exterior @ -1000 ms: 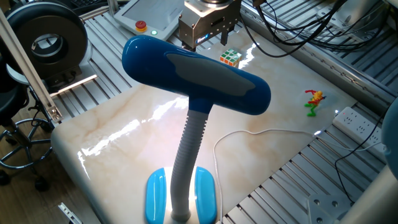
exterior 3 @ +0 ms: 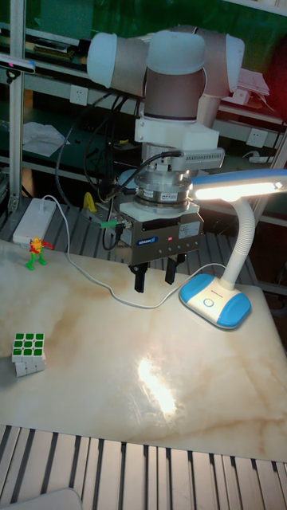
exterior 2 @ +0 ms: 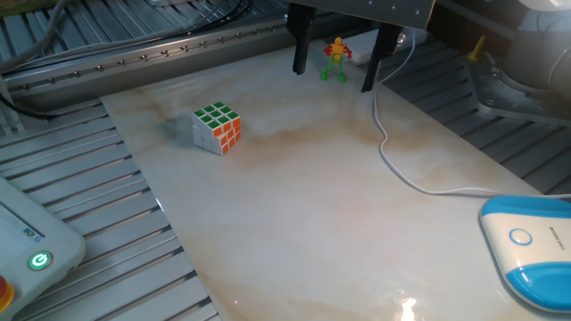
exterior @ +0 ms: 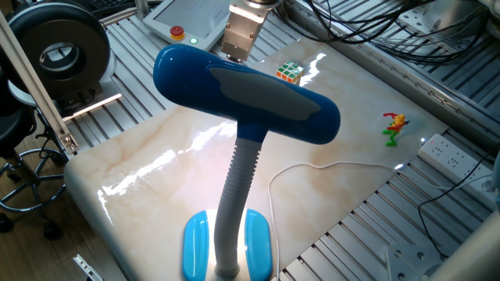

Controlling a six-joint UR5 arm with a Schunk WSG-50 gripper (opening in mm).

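Note:
My gripper (exterior 3: pixel 155 288) hangs above the table, its two black fingers spread apart with nothing between them. In exterior view 2 its fingers (exterior 2: pixel 303 40) reach down from the top edge, and the toy figure shows in the background between them. A puzzle cube (exterior 2: pixel 217 128) with green, orange and white faces rests on the marble-look table, well apart from the gripper. The small yellow, red and green figure (exterior: pixel 396 125) stands near the table's edge by the power strip. In exterior view 1 the lamp head hides my fingers; only the metal gripper body shows above it.
A blue-and-white desk lamp (exterior 3: pixel 218 299) stands on the table, its head (exterior: pixel 246 94) jutting over the surface. Its white cable (exterior 2: pixel 384 138) crosses the tabletop toward the power strip (exterior: pixel 453 162). A control panel with a red button (exterior: pixel 177 33) lies beyond the table. The table's middle is clear.
In exterior view 1 the gripper body has turned, its broad labelled side swinging out of sight, and it has shifted slightly left. The cube, figure and lamp have stayed put.

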